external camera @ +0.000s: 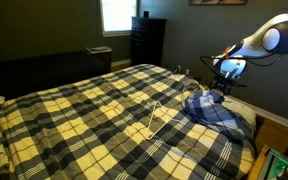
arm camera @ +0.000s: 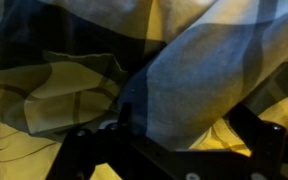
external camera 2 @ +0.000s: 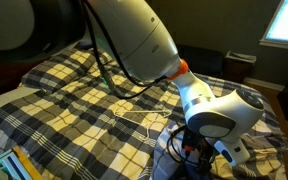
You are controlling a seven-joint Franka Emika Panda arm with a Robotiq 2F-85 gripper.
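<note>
A crumpled blue plaid garment point(external camera: 212, 108) lies at the right end of the plaid-covered bed. My gripper point(external camera: 223, 86) is over its far part in exterior view 1. In the wrist view, folds of bluish plaid cloth point(arm camera: 199, 75) fill the space ahead of the gripper, whose fingers stand open and apart. Whether the dark fingers point(arm camera: 246, 122) touch the cloth is hard to tell. A thin white hanger point(external camera: 151, 126) rests on the bed to the left of the garment. In exterior view 2 the arm hides much of the garment.
The black-and-white plaid bedspread point(external camera: 94, 120) has wide free room to the left. A dark dresser point(external camera: 147, 42) and a window point(external camera: 119, 15) are at the back. Pale bedding and wooden floor show along the right edge.
</note>
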